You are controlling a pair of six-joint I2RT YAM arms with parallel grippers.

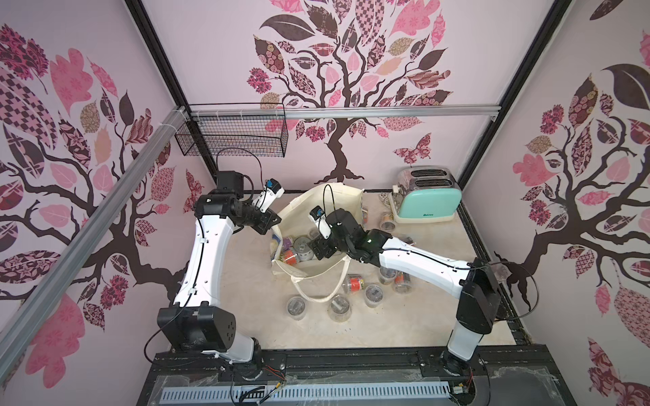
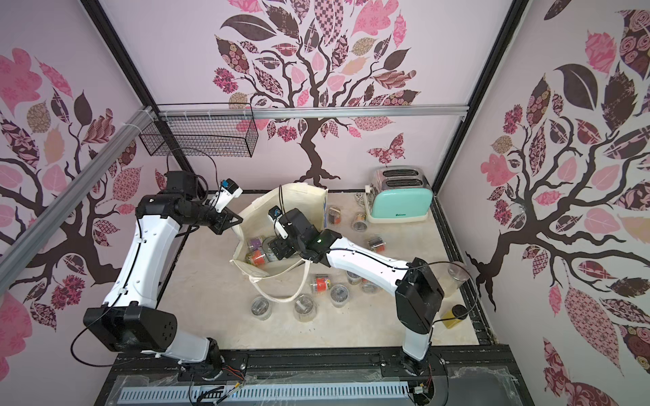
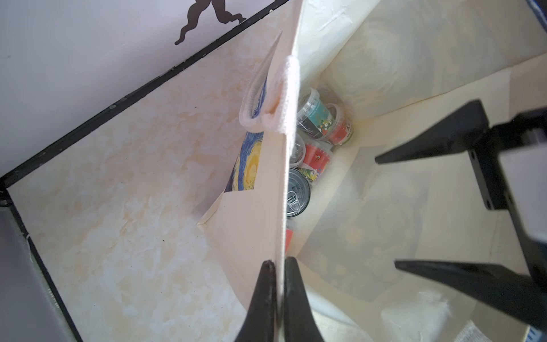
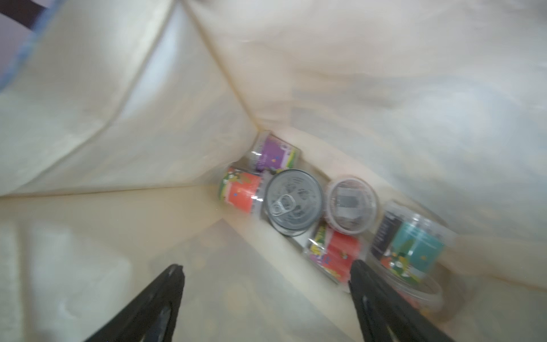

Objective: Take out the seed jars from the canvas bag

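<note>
The cream canvas bag (image 1: 318, 196) stands mid-table. My left gripper is shut on its left rim, the cloth edge running between the fingers. My right gripper is open inside the bag, above several seed jars: a purple-labelled one (image 4: 274, 154), red-labelled ones (image 4: 242, 191) (image 4: 336, 253), a teal-labelled one (image 4: 413, 248) and a clear-lidded one (image 4: 348, 205), beside a can with pull-tab (image 4: 293, 199). The right wrist view is blurred.
Several jars stand or lie outside the bag at the front and right, one clear-topped (image 1: 296, 308). A turquoise toaster (image 1: 426, 203) is at back right, a wire basket (image 1: 230, 135) hangs upper left. The left of the table is clear.
</note>
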